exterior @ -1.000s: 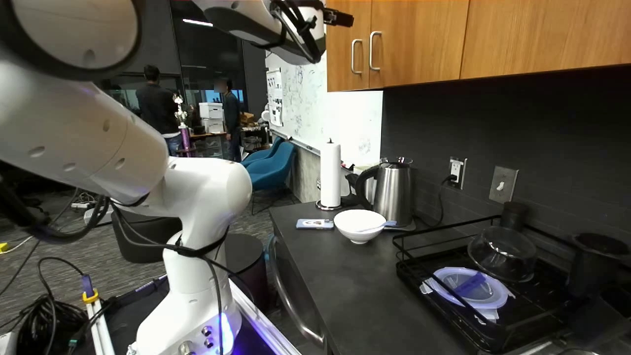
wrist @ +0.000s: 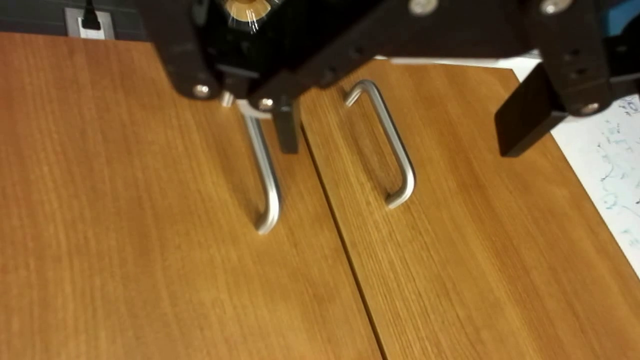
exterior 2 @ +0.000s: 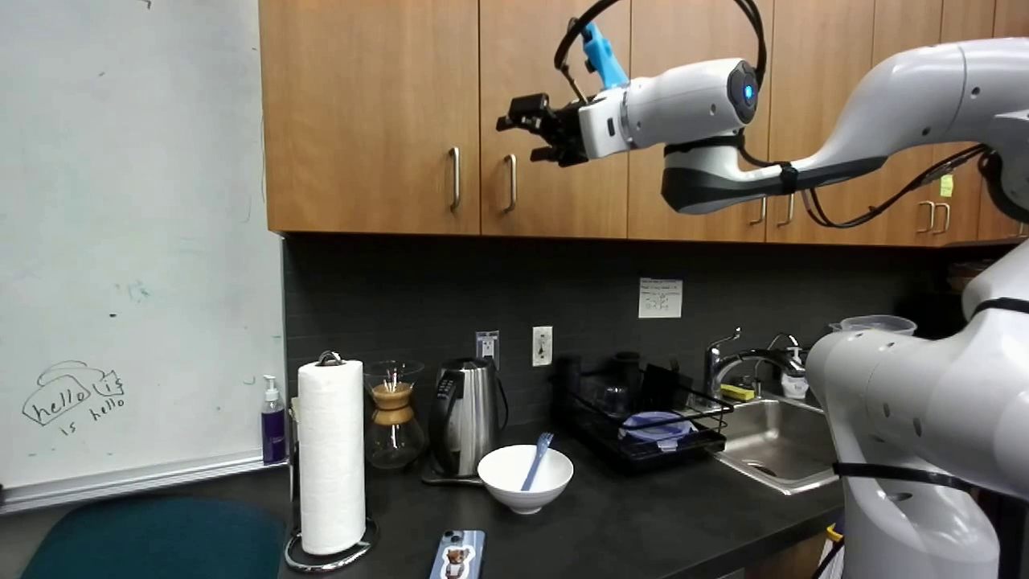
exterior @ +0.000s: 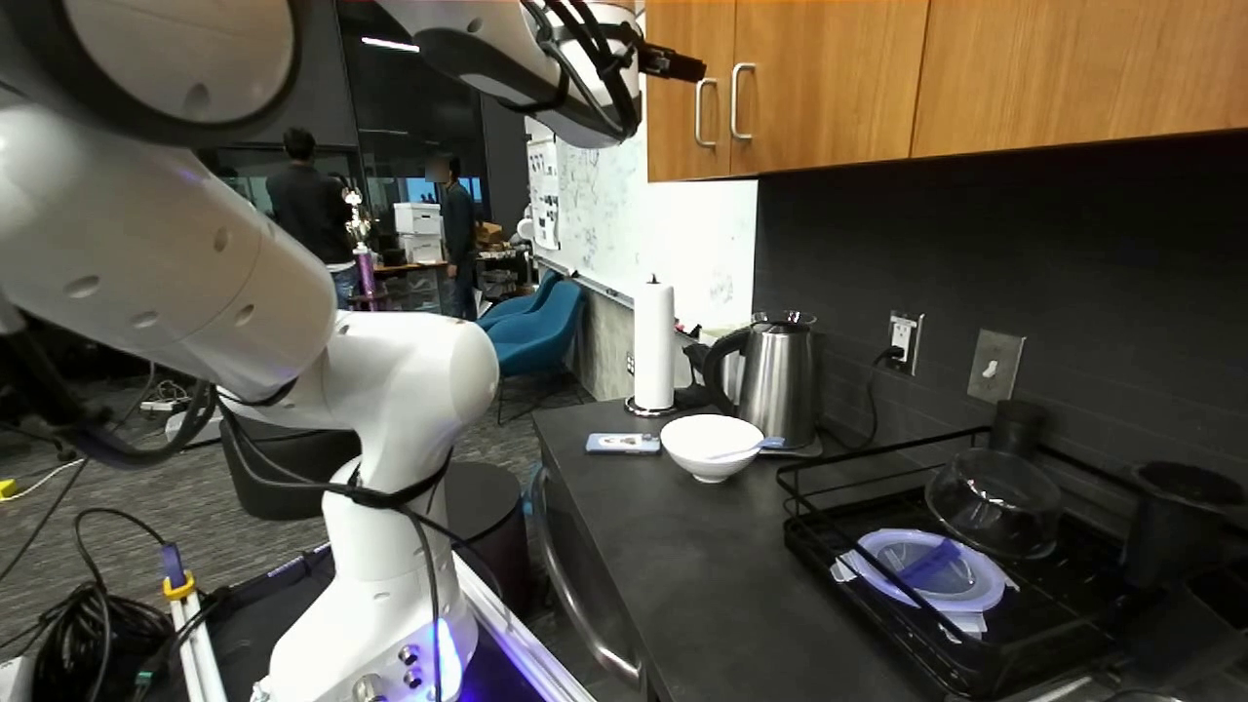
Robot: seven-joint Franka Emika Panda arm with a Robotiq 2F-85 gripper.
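High in front of the wooden upper cabinets, my gripper stands open, with nothing held. Its two dark fingers are spread wide in the wrist view, one at centre left and the other at right. Two silver bar handles sit on neighbouring doors. One handle appears between the fingers, beyond them. The other handle lies just left of the left finger, its upper end partly hidden by the gripper. Both cabinet doors are closed. Contact with a handle cannot be made out.
Below, the dark counter carries a white bowl with a blue utensil, a phone, a paper towel roll, a steel kettle and a glass coffee maker. A black dish rack stands beside the sink.
In exterior view 1 my gripper has come down somewhat and shifted slightly right, with the upper arm shifting too. Counter objects and cabinet doors are unchanged.
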